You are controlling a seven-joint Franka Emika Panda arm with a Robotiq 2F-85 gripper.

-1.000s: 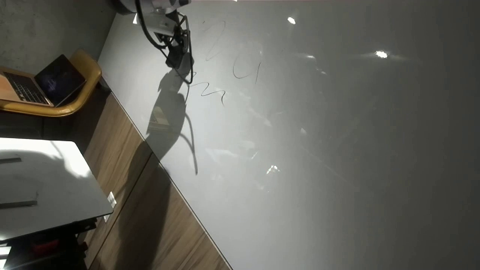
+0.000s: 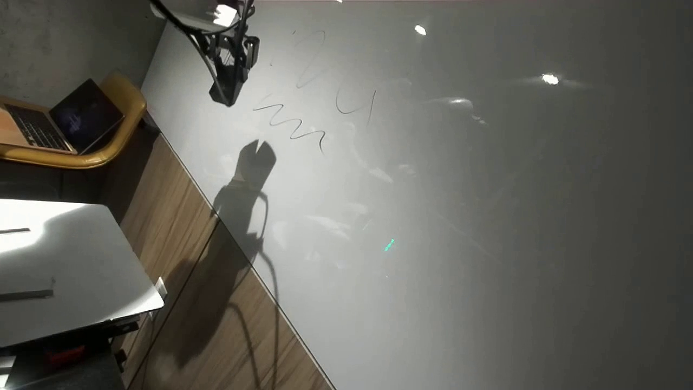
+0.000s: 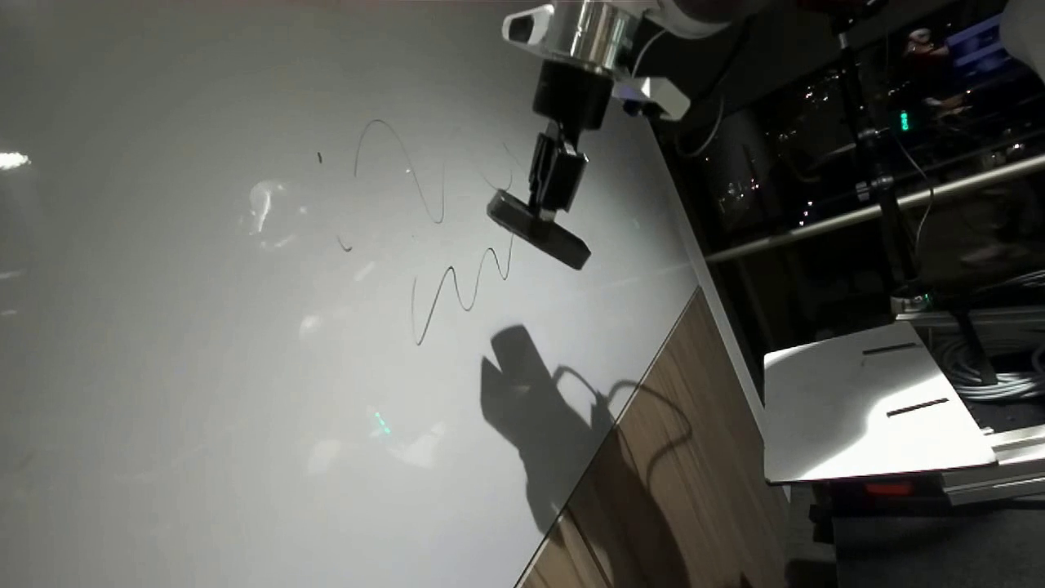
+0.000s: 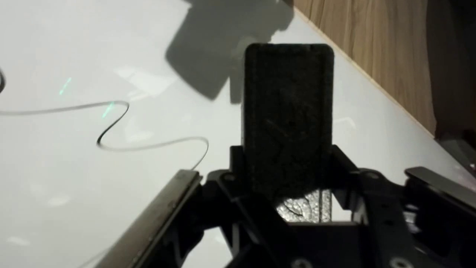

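My gripper is shut on a dark rectangular block that looks like a whiteboard eraser (image 4: 289, 116). In exterior view 2 the eraser (image 3: 540, 231) hangs crosswise below the gripper (image 3: 549, 211), apart from its shadow on the whiteboard (image 3: 245, 372). A wavy black line (image 3: 460, 287) is drawn beside the eraser, and a larger curved stroke (image 3: 402, 162) lies to its left. Exterior view 1 shows the gripper (image 2: 228, 81) at the top left, the wavy line (image 2: 289, 123) to its lower right. Other strokes (image 2: 355, 107) show farther right.
Wood panelling (image 2: 214, 292) borders the whiteboard along a slanting edge. A pale platform (image 2: 71, 266) stands near that edge, and a laptop (image 2: 65, 123) rests on a yellow chair (image 2: 126, 97). Most of the board's right side is bare in exterior view 1.
In exterior view 1 my gripper and the eraser have moved left, away from the board, their shadow now separated from them. The wavy line's upper left end, covered before, shows now.
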